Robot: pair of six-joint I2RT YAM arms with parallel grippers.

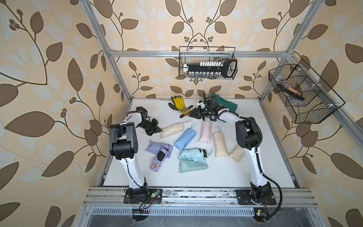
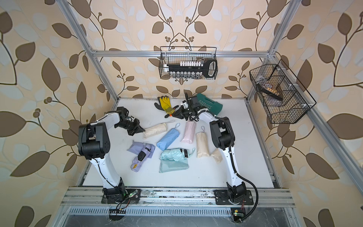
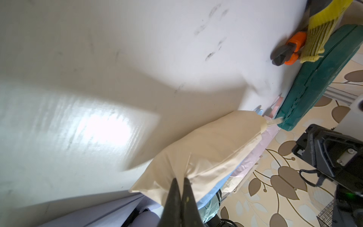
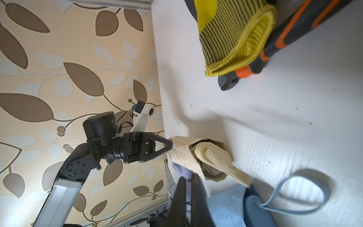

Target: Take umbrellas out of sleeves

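Observation:
My left gripper is shut on the closed-end corner of a beige sleeve [image 3: 211, 143]. At the sleeve's open mouth, the cream umbrella's handle end [image 4: 221, 155] shows with its strap [image 4: 238, 176]; the rest of that umbrella is hidden inside. My right gripper [image 1: 191, 114] is above the table near the gloves, shut, with nothing visible between its fingers. Blue [image 1: 185, 138], pink [image 1: 206, 132] and beige [image 1: 220, 144] sleeved umbrellas lie in the middle. A purple umbrella [image 1: 161, 157] and a turquoise umbrella [image 1: 192, 154] lie on sleeves of matching colour.
Yellow-black gloves [image 1: 179, 103] and orange-black pliers [image 4: 261, 62] lie at the back, beside a green case [image 1: 226, 104]. An empty-looking beige sleeve [image 1: 237, 153] lies partly behind the right arm. The front strip of table is clear.

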